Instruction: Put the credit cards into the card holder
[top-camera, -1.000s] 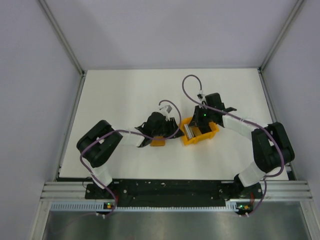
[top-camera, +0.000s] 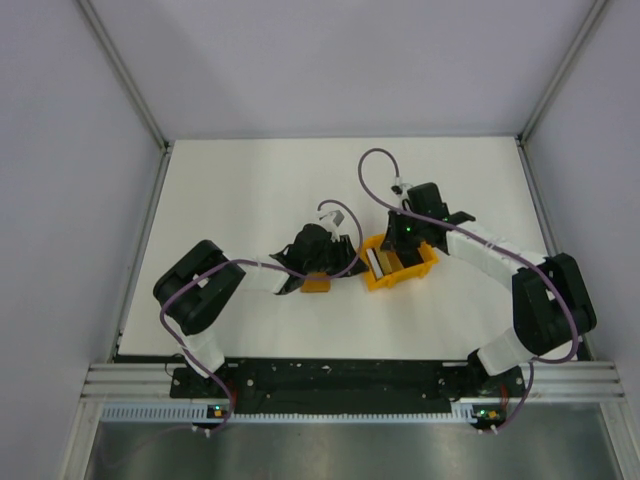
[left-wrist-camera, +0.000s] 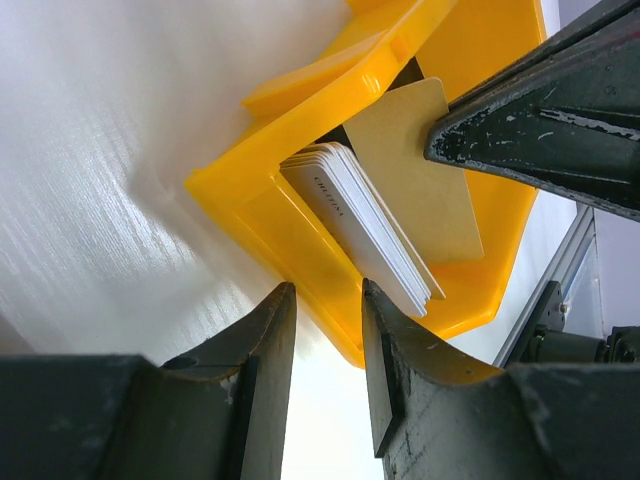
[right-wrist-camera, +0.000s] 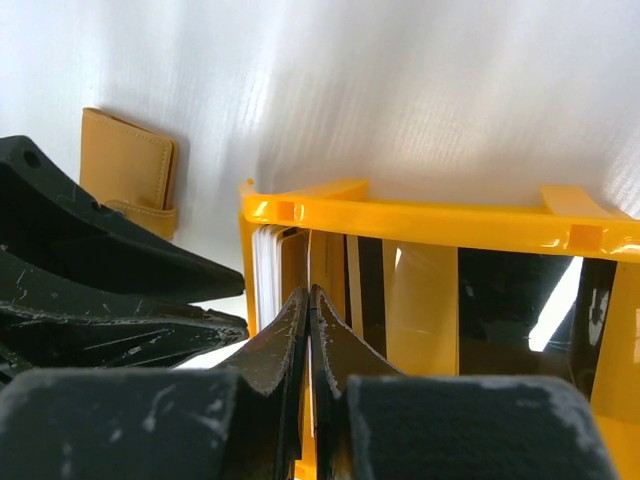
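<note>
White-edged cards stand in a stack (left-wrist-camera: 355, 215) against one end wall of the yellow tray (left-wrist-camera: 255, 205). Apart from the stack, a gold card (left-wrist-camera: 415, 165) leans at an angle inside the tray. My right gripper is shut with the thin edge of this card between its fingertips. My left gripper holds nothing; its part-open fingers are at the tray's outer end wall. The tan card holder (right-wrist-camera: 125, 165) lies flat on the table, partly under the left arm in the top view, where it (top-camera: 316, 286) shows below the gripper.
Dark and gold items (right-wrist-camera: 425, 300) fill the other part of the tray. Both grippers are close together around the tray. The white table (top-camera: 240, 190) is clear behind and to the left.
The right gripper has shifted slightly about the tray. The left arm stays in place.
</note>
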